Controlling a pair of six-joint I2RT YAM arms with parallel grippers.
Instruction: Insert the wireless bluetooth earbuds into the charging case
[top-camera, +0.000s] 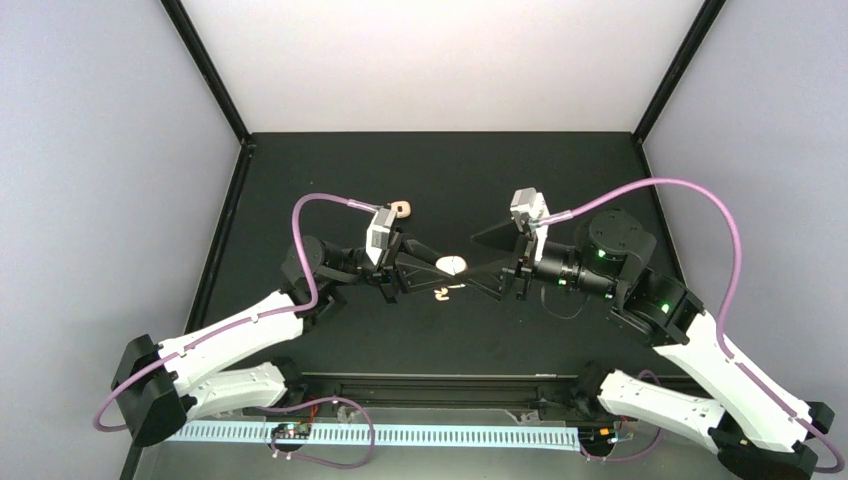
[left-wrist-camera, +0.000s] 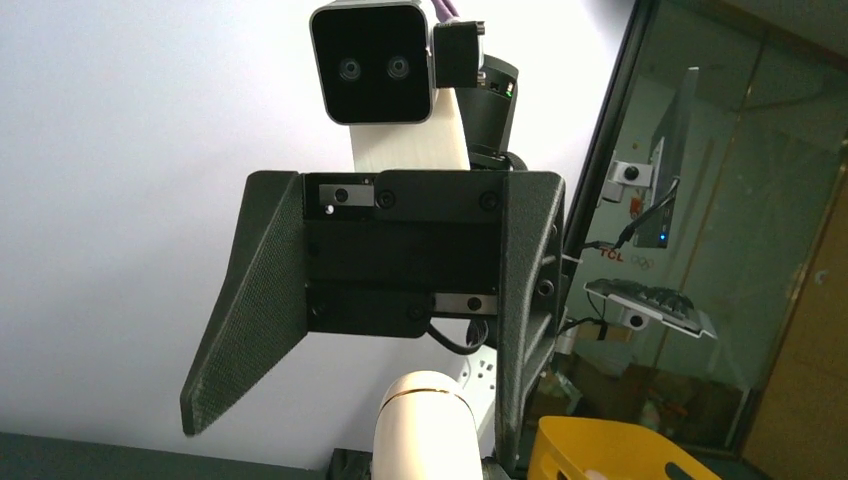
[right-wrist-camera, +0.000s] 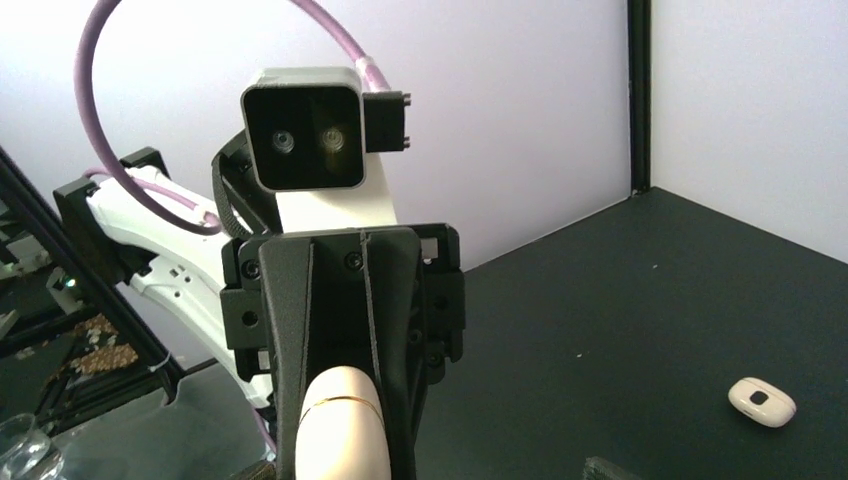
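The cream charging case (top-camera: 451, 265) is held above the table's middle, with my left gripper (top-camera: 446, 268) shut on it. A thin gold seam rings the case (left-wrist-camera: 427, 430) in the left wrist view, and its lid looks closed. My right gripper (top-camera: 470, 256) stands open close by on the right, with a wide gap between its fingers. In the right wrist view the case (right-wrist-camera: 343, 430) sits pinched between the left fingers, left of centre. Two small earbuds (top-camera: 441, 294) lie on the table just in front of the grippers.
A small cream rounded block (top-camera: 401, 209) with a dark square mark rests behind the left wrist. Bare black table (top-camera: 350, 340) surrounds these things. White walls close in the back and sides.
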